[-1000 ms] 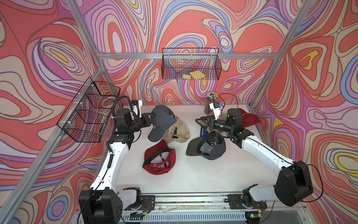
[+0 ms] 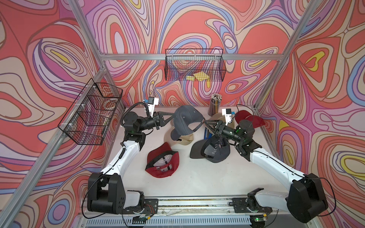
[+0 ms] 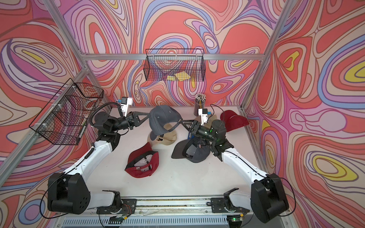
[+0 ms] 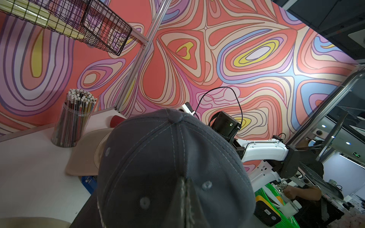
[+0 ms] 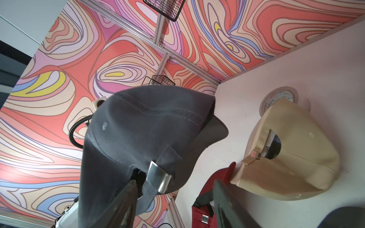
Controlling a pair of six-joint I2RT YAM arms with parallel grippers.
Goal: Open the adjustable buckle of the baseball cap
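Note:
A dark grey baseball cap [image 2: 186, 119] hangs in the air between the two arms. My left gripper is shut on a thin fold of its crown. In the right wrist view the cap's rear opening faces me, with the silver metal buckle [image 5: 158, 177] on its strap [image 5: 146, 197]. My right gripper is partly open, its fingers [image 5: 228, 205] on either side of the view. The buckle appears ahead of the gap, nearer the left-hand finger. Contact with the strap cannot be made out.
Below lie a red cap [image 2: 162, 161], a beige cap [image 5: 289, 152] and another dark grey cap [image 2: 214, 150]. A tape roll [image 5: 279, 98] and a holder of pencils [image 2: 214, 105] stand farther back. The front middle of the table is clear.
The held cap has moved right and turned, its opening now facing the right arm. My right gripper has shifted slightly, and its tips are now close to the cap's edge.

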